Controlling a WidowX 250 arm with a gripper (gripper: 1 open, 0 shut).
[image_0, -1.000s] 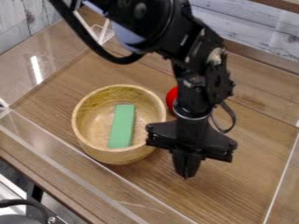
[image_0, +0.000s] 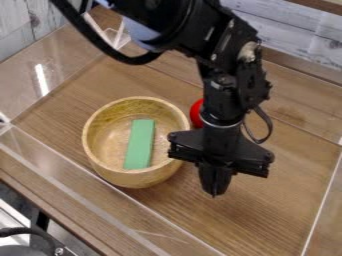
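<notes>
My black gripper (image_0: 217, 180) hangs low over the wooden table, just right of a yellow bowl (image_0: 107, 160). Its fingers point down; whether they are open or shut is hard to tell. A green rectangular block (image_0: 139, 144) lies inside the bowl. Behind the gripper, a red round object (image_0: 197, 112) is mostly hidden by the arm.
The wooden table (image_0: 261, 215) is clear in front of and right of the gripper, and at the back left. A pale wall runs along the back. Cables and dark fittings show at the lower left edge.
The gripper has shifted slightly upward in the view and turned a little. The bowl, block and red object have not visibly moved.
</notes>
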